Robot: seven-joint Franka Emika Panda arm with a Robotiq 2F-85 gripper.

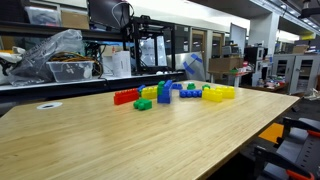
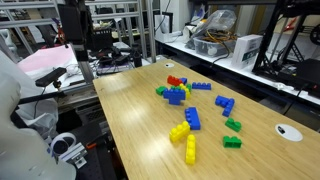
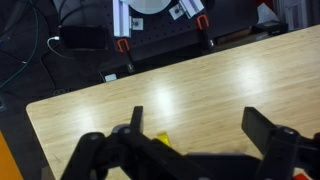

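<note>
Toy bricks lie scattered on the wooden table. In exterior view 1 there are a red brick (image 1: 127, 97), a green brick (image 1: 142, 104), a blue stack (image 1: 164, 92) and a yellow brick (image 1: 213, 95). Exterior view 2 shows two yellow bricks, one (image 2: 191, 149) nearer that camera and another (image 2: 180, 131) beside it, plus a blue brick (image 2: 193, 119) and a green brick (image 2: 232, 142). My gripper is open in the wrist view, its dark fingers wide apart. Part of a yellow brick (image 3: 163, 138) shows between them, lower down; nothing is gripped.
The table (image 1: 70, 130) has a broad bare stretch at the left of exterior view 1. A white disc (image 1: 49, 105) lies on it there. Storage bins (image 1: 70, 70) stand behind. Along the table edge, the wrist view shows metal framing and cables.
</note>
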